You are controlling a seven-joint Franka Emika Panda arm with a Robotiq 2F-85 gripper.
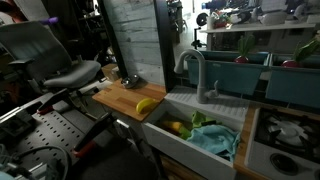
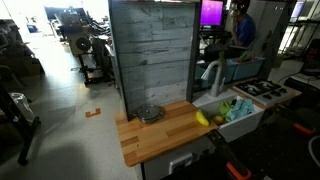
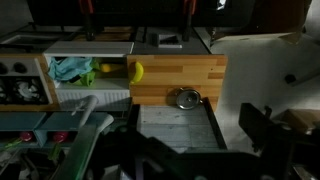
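Observation:
My gripper stands open at the bottom edge of the wrist view, its two dark fingers far apart and nothing between them. A yellow banana-like item [image 3: 138,72] lies on the wooden counter [image 3: 205,72], close to the sink. Inside the white sink [image 3: 110,49] are a light-blue cloth [image 3: 70,68] and a yellow-green item [image 3: 107,68] beside it. A round metal pot or pan [image 3: 187,98] rests on the counter near the grey plank wall. In exterior view 1 two dark fixed bars reach in from the lower left, short of the counter.
A tall faucet [image 1: 199,72] rises behind the sink. The stove [image 1: 284,145] lies to its right, and blue planters [image 1: 235,76] stand behind. The plank wall [image 2: 158,55] backs the counter, whose front part is largely bare.

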